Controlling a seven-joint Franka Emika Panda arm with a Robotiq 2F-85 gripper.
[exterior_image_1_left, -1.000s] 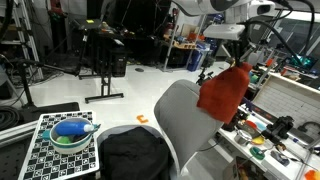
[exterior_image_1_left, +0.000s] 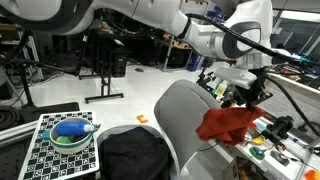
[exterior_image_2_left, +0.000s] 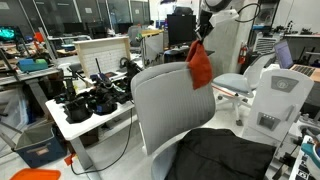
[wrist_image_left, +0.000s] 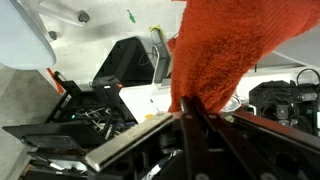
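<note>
A red cloth (exterior_image_1_left: 224, 123) hangs bunched from my gripper (exterior_image_1_left: 249, 102), beside the upper right part of the grey chair back (exterior_image_1_left: 182, 112). In the wrist view the cloth (wrist_image_left: 235, 50) narrows down to the tips of my gripper, which is shut on it. From the other side, the cloth (exterior_image_2_left: 199, 68) drapes at the top right corner of the chair back (exterior_image_2_left: 175, 105). Whether its lower part rests on the chair or only hangs against it, I cannot tell.
A black cloth (exterior_image_1_left: 136, 153) lies on the chair seat. A bowl with a blue item (exterior_image_1_left: 70, 133) stands on a checkered board (exterior_image_1_left: 45, 160) at the left. Cluttered worktops (exterior_image_1_left: 275, 160) lie to the right. Open floor (exterior_image_1_left: 120, 100) shows behind the chair.
The arm and gripper have come down, bringing the red cloth lower along the right side of the chair back. The cloth now spreads more sideways instead of hanging straight. The chair looks unmoved.
</note>
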